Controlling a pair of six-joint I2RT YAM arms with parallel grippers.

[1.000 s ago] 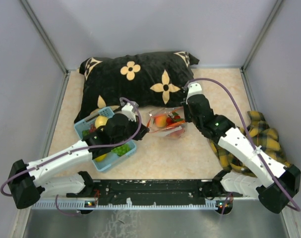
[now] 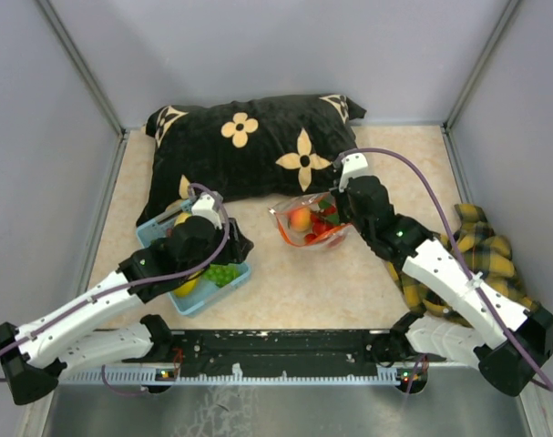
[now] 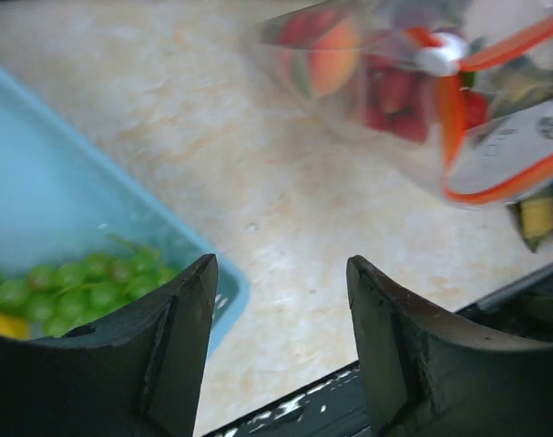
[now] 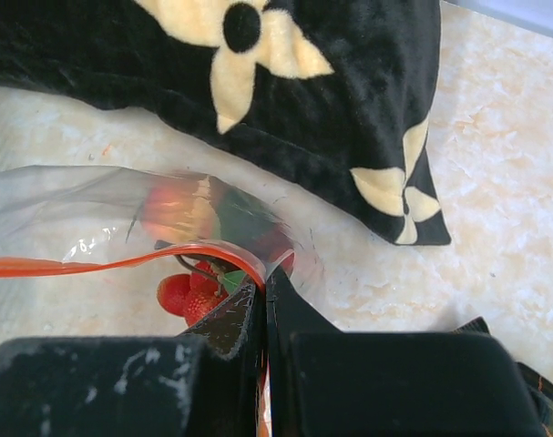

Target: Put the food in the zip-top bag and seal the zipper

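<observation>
A clear zip bag (image 2: 329, 238) with an orange zipper rim lies mid-table, its mouth gaping. Inside it are an orange-red fruit (image 2: 300, 219) and red strawberries (image 4: 200, 297) with green leaves. My right gripper is shut on the bag's orange-edged rim at its right end. Over the right edge of the blue basket, my left gripper is open, with only bare table seen between its fingers. Green grapes (image 3: 80, 289) lie in the blue basket (image 3: 189, 238), below and left of that gripper.
A dark flowered pillow (image 2: 249, 137) fills the back of the table. Yellow fruit (image 2: 186, 287) also lies in the basket. A plaid cloth (image 2: 481, 250) is bunched at the right. Bare table lies between basket and bag and in front of the bag.
My left gripper has moved left, away from the bag's left edge, to above the basket, and has opened. The bag's mouth stands wider. The right arm has barely shifted.
</observation>
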